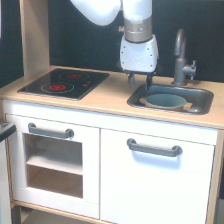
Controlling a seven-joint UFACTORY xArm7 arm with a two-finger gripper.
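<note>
My gripper (pixel 140 79) hangs from the white arm over the back of the counter, close to the left rim of the sink. Its dark fingers point down and stand apart, so it looks open, with nothing visible between them. A teal-grey pan or bowl (pixel 167 102) lies in the dark sink (pixel 203 103), to the right of and below the gripper in the view. The two appear apart.
A black stovetop (pixel 88 78) with red rings sits on the counter's left. The dark faucet (pixel 181 58) rises behind the sink. Below are a cabinet with a dark handle (pixel 50 131) and a white door (pixel 145 185) with another handle (pixel 154 148).
</note>
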